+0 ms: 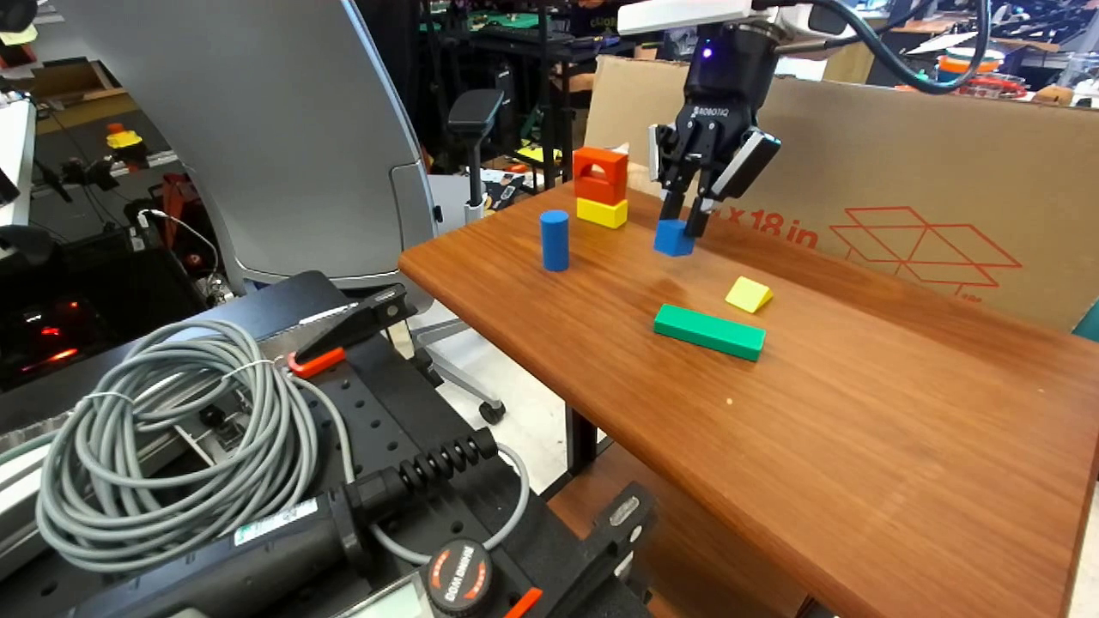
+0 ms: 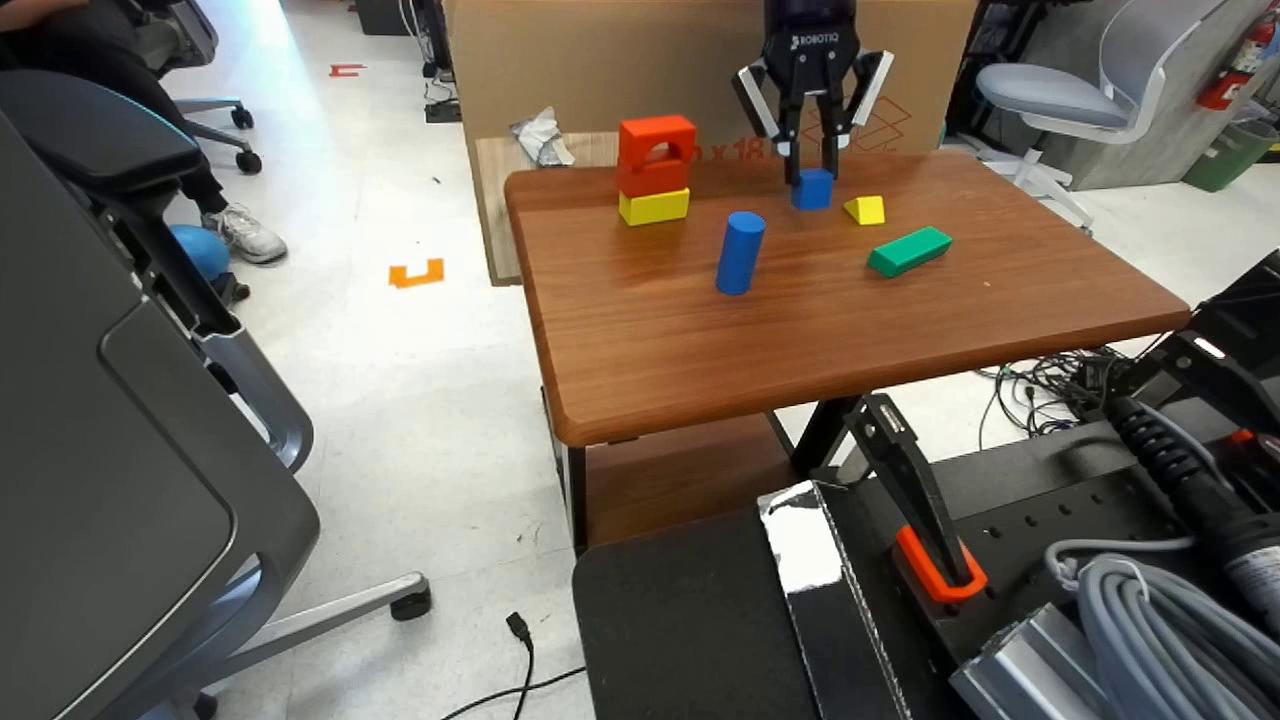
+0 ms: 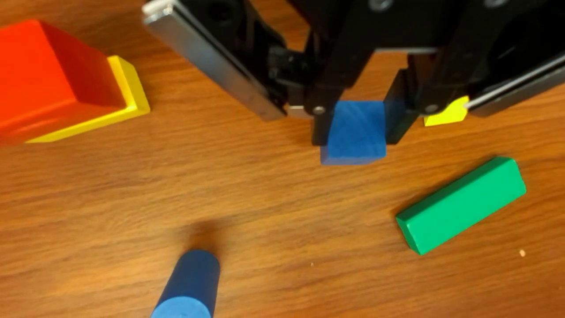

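My gripper (image 1: 684, 218) is shut on a blue cube (image 1: 674, 239), its fingers on two opposite sides. In the wrist view the cube (image 3: 355, 135) shows between the fingers. The cube is low at the table's far side; whether its underside touches the wood cannot be told. A yellow wedge (image 1: 749, 294) and a long green block (image 1: 710, 331) lie to the right and nearer. On the left stands an upright blue cylinder (image 1: 555, 242). Farther back, a red arched block (image 1: 600, 176) rests on another red block, which rests on a yellow block (image 1: 603, 212).
A large cardboard sheet (image 1: 927, 196) stands along the back of the table, close behind the gripper. The wooden table top (image 1: 876, 443) is bare across its front right. In exterior view 2 its rounded near edge (image 2: 768, 414) is clear.
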